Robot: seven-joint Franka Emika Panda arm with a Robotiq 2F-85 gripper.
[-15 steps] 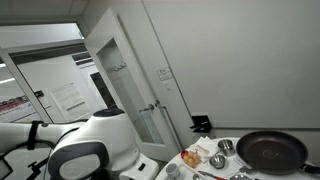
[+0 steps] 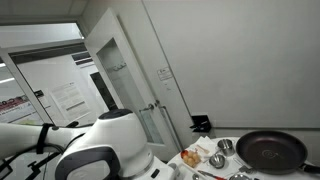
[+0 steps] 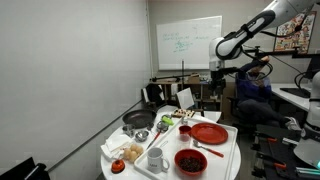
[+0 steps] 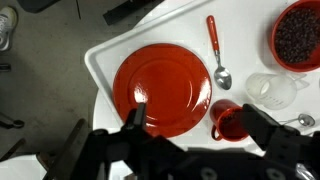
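Note:
Below my gripper lies a red plate on a white tray. The gripper stands open, its dark fingers spread wide at the bottom of the wrist view with nothing held between them. To the plate's right are a red mug and a spoon with a red handle. A pale mug and a red bowl of dark beans stand farther right. From exterior view 2, the plate is at the table's right end. Exterior view 1 hides the gripper.
A black frying pan sits on the table near the wall, with small metal cups beside it. A small round orange object lies near the table's left front edge. Floor shows beyond the tray.
In exterior view 1 the white arm has shifted right. It now covers part of the pale cup at the bottom edge. The pan and small metal cups have not moved.

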